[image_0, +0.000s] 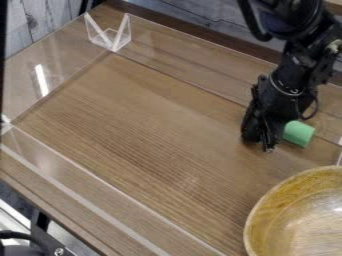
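Note:
The black gripper (258, 131) hangs low over the right side of the wooden table. A green object (298, 133) lies just right of its fingers, partly behind the arm. The fingers are dark and bunched together, with nothing visible between them; the gripper looks shut.
A large yellow bowl (294, 215) sits at the front right. A clear plastic holder (108, 30) stands at the back left. The middle and left of the table are otherwise clear.

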